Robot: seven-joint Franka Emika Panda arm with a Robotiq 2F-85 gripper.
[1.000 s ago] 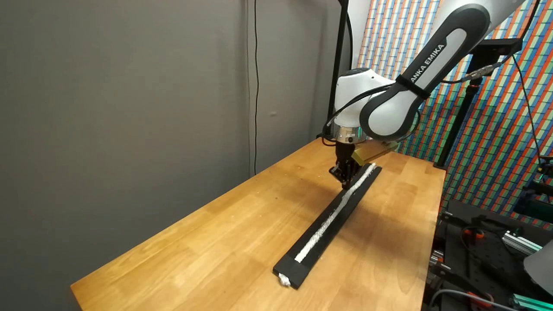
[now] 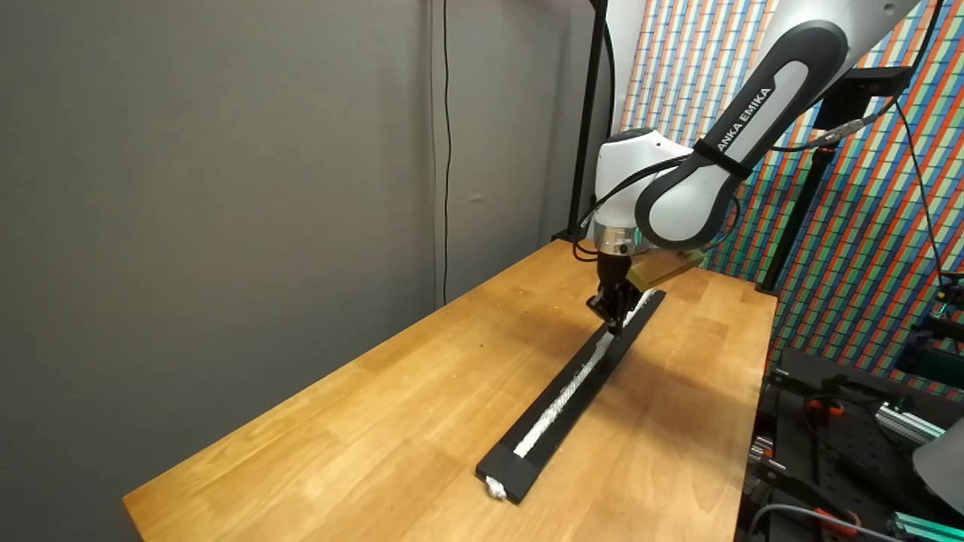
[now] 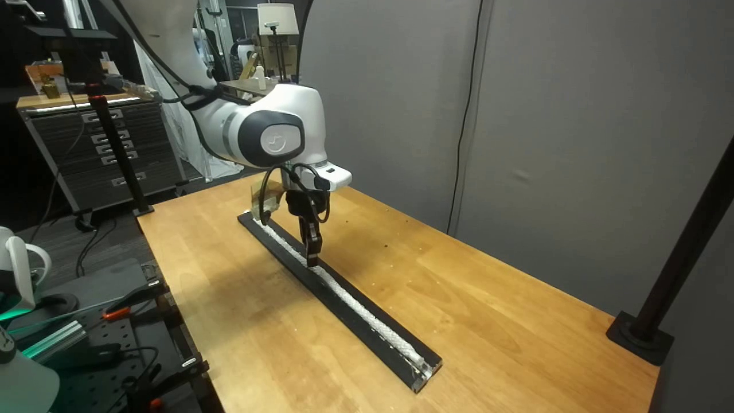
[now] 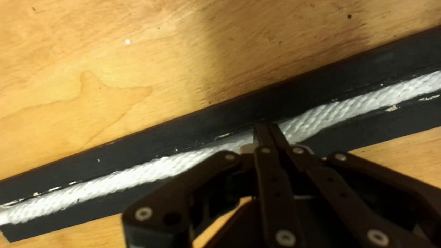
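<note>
A white braided rope (image 4: pixel 165 166) runs lengthwise along a long black bar (image 2: pixel 578 402) that lies on the wooden table. In the wrist view the rope lies in a groove of the bar (image 4: pixel 231 109). My gripper is shut, its tips over the rope about midway along the part in view. Beneath the tips the rope dips and is partly hidden, so contact is likely but pressing cannot be told. Nothing shows between the fingers. From the other side, the gripper (image 3: pixel 313 263) points straight down onto the rope (image 3: pixel 364 313).
Bare tabletop (image 2: pixel 361 433) lies on both sides of the bar. A grey wall (image 2: pixel 226 181) borders the table's far side. A black post (image 3: pixel 650 303) stands at the table's right in the second exterior view. Tools and rails fill a dark cart (image 3: pixel 89 337) beside the table.
In exterior view 1 my gripper has shifted slightly right and down, from beside the rope to over it. The bar has stayed in place.
</note>
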